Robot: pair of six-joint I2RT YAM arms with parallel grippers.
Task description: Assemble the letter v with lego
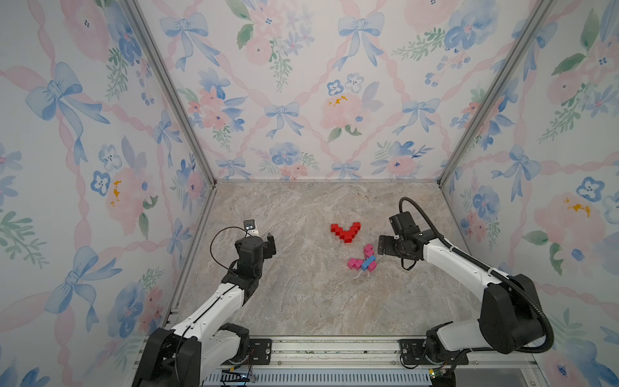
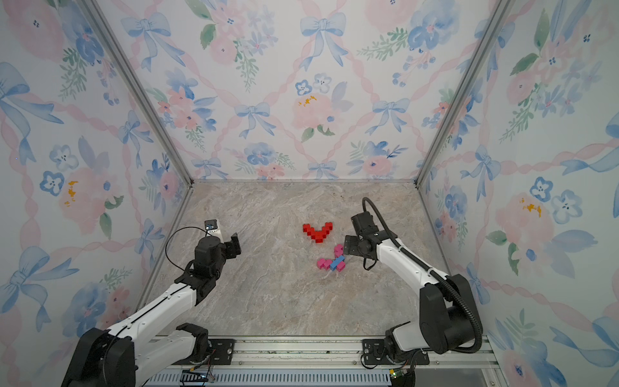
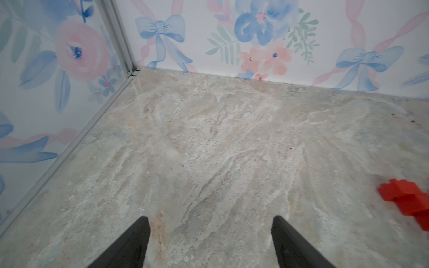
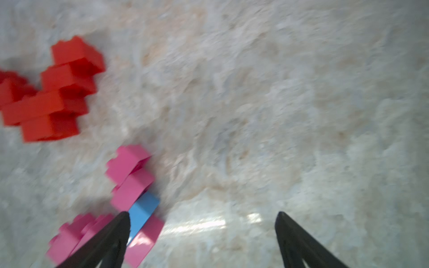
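Observation:
On the table (image 1: 296, 296), a red brick V (image 1: 345, 233) sits toward the back. In front of it, pink bricks (image 1: 355, 263) and a blue brick (image 1: 368, 262) form a second angled group; the right wrist view (image 4: 143, 208) shows the blue one among the pink. My right gripper (image 1: 383, 245) hangs just right of this group, open with nothing between its fingers. At the left, my left gripper (image 1: 264, 245) stands apart from all bricks, open and empty.
The table is bare around the bricks, including the back left corner and the front middle. Patterned walls with metal edge rails (image 1: 209, 190) enclose it at the back and sides.

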